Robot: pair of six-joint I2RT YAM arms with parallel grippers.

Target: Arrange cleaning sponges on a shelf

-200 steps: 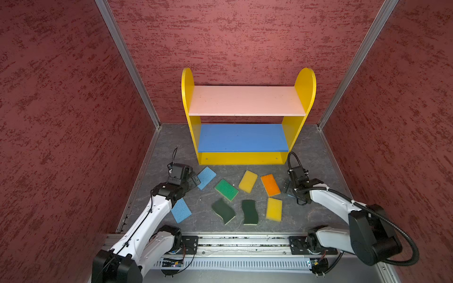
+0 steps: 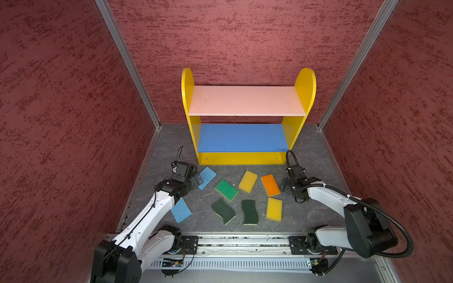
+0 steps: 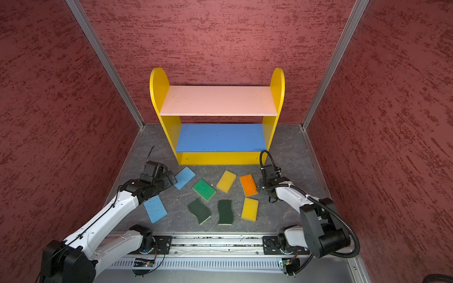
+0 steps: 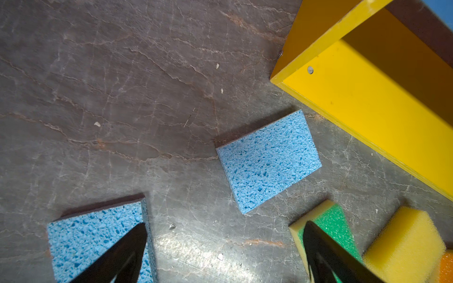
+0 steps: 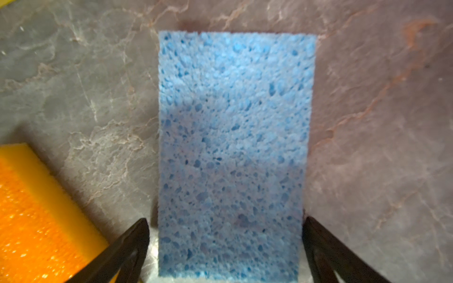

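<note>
Sponges lie flat on the grey floor before the shelf. My open left gripper hangs over the floor, a blue sponge (image 4: 269, 160) ahead and another (image 4: 94, 240) under its left finger; green (image 2: 226, 189) and yellow (image 2: 247, 181) ones are rightward. My open right gripper is low over a blue sponge (image 5: 233, 141), its fingers either side of it, beside an orange sponge (image 5: 42, 212). Two dark green sponges (image 2: 250, 212) and a yellow one (image 2: 274, 209) lie at the front.
The yellow shelf unit (image 2: 188, 94) stands at the back, its pink board (image 2: 245, 100) and blue board (image 2: 243, 136) both empty. Floor is clear to either side of it. Red walls enclose the area.
My left gripper has shifted slightly to the right. My right gripper and arm have moved slightly up and left in the top left view. The sponges have not visibly moved.
</note>
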